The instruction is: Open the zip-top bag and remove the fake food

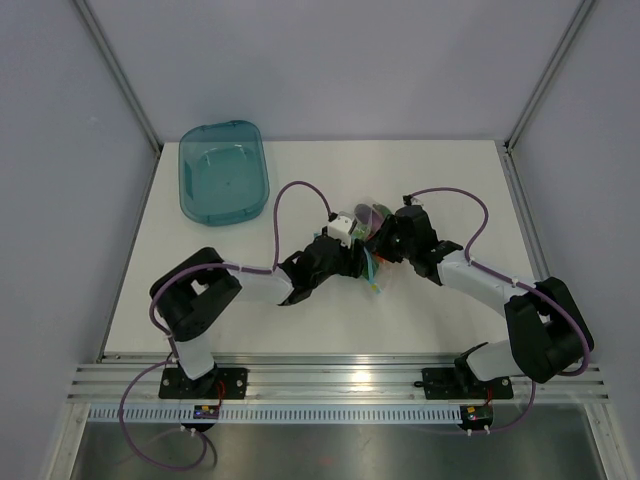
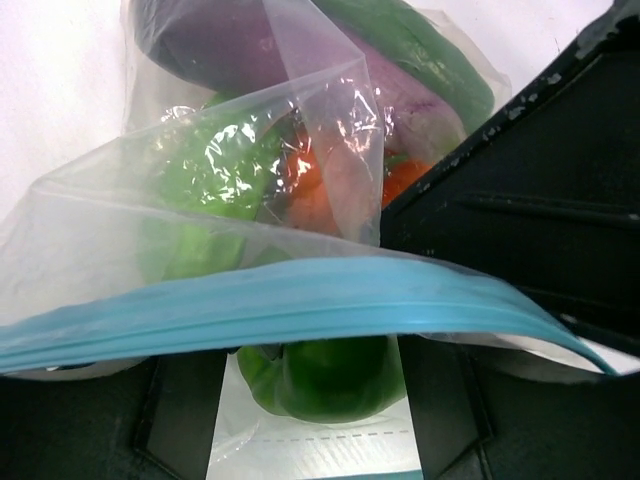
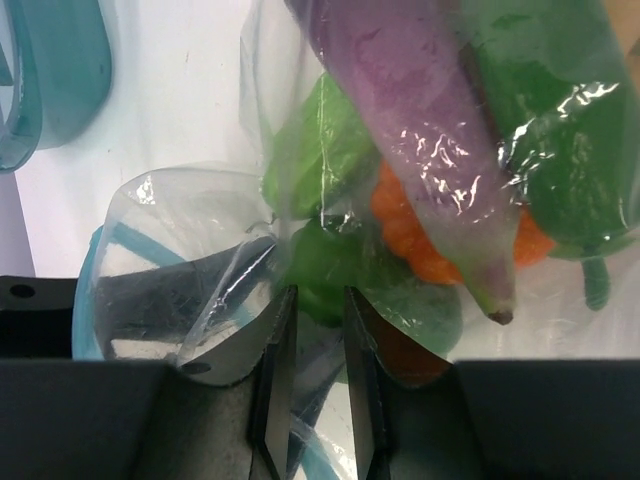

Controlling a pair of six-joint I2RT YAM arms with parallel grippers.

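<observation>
The clear zip top bag (image 1: 375, 282) lies between both grippers at mid-table. Its blue zip strip (image 2: 290, 300) bows across the left wrist view, over the fingers of my left gripper. They stand apart on either side of a green pepper (image 2: 335, 385), reaching into the bag's mouth; whether they touch it, I cannot tell. Through the plastic show a purple eggplant (image 3: 415, 120), an orange piece (image 3: 405, 225), a light green piece (image 3: 325, 150) and a dark green one (image 3: 570, 140). My right gripper is narrowly open above the bag, against its plastic.
A teal bin (image 1: 222, 212) stands empty at the back left. Both grippers are close together over the bag, with the right one's dark finger (image 2: 540, 190) reaching into the left wrist view. White table (image 1: 440, 170) is bare behind and in front of them.
</observation>
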